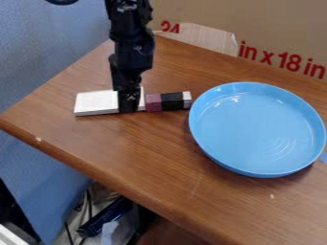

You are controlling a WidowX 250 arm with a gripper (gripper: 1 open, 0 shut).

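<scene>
My black gripper [128,96] is low over a white flat block [95,103] on the wooden table, its fingertips near the block's right part; whether they are open or shut on it is unclear. A short bar with dark red and black parts [167,101] lies just right of the white block. A blue round plate [255,128] sits to the right of both.
A cardboard box [269,43] stands along the back. The table [141,167] is bare toward the front. Its left edge drops off beside a blue wall, with cables and dark items on the floor below.
</scene>
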